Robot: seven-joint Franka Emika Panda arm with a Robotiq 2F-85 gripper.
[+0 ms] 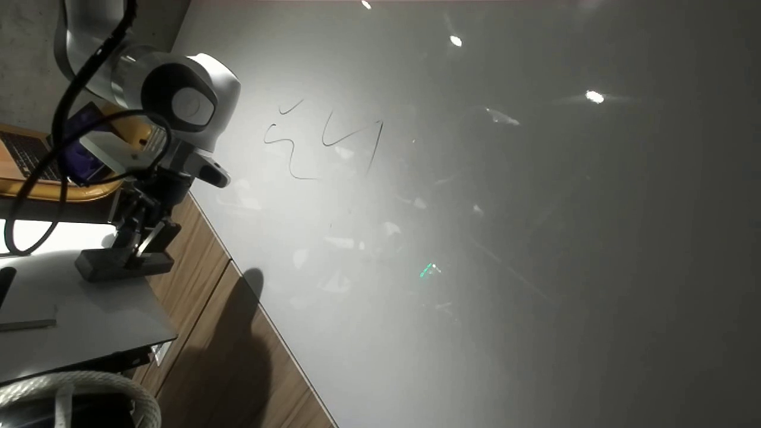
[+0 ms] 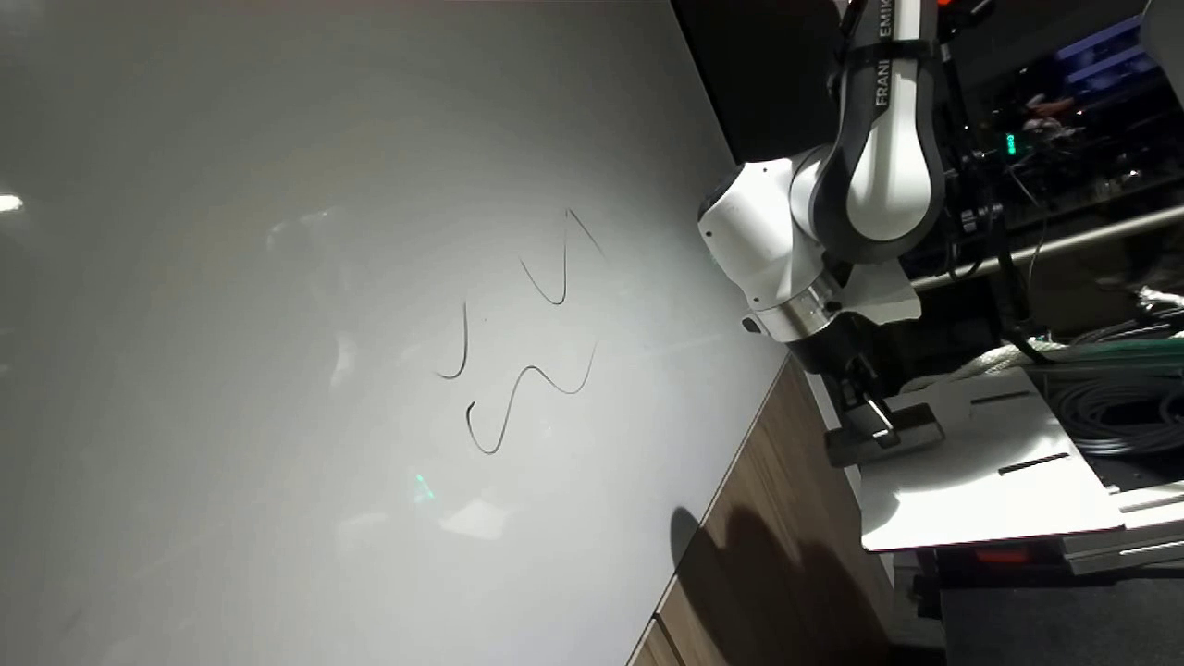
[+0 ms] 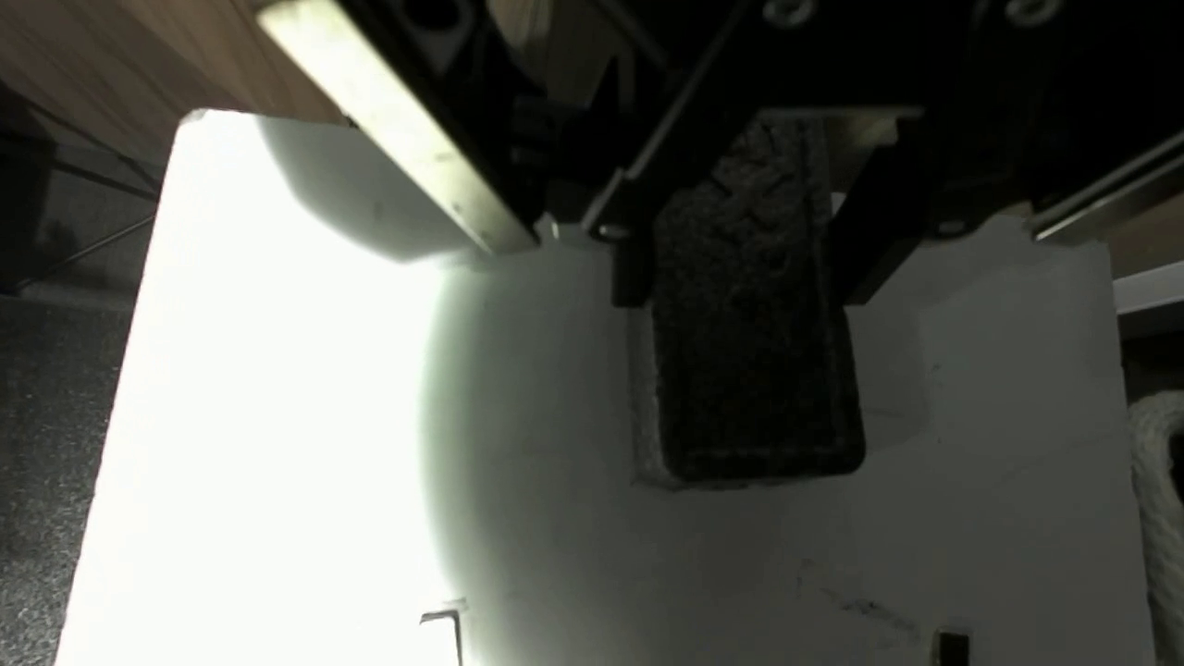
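A dark, block-shaped eraser [image 3: 757, 377] is pinched between the black fingers of my gripper, which is shut on it. In the wrist view its long end points down the picture, over a white board-like surface [image 3: 999, 499]. Exterior view 1 has the eraser [image 1: 122, 264] at lower left, beneath my gripper [image 1: 142, 239]. From the other side, the eraser [image 2: 884, 437] appears at the near end of the white surface [image 2: 999, 488]. Whether it touches that surface is unclear. Thin dark pen lines mark the large whiteboard [image 1: 499, 342], apart from the eraser.
A wooden panel [image 1: 214, 314] borders the whiteboard. White rope [image 1: 93, 378] loops beside the small white surface, and a laptop [image 1: 28, 153] lies on a yellow-edged seat. Coiled cables [image 2: 1127, 405] sit at the right. Black cables hang along the arm.
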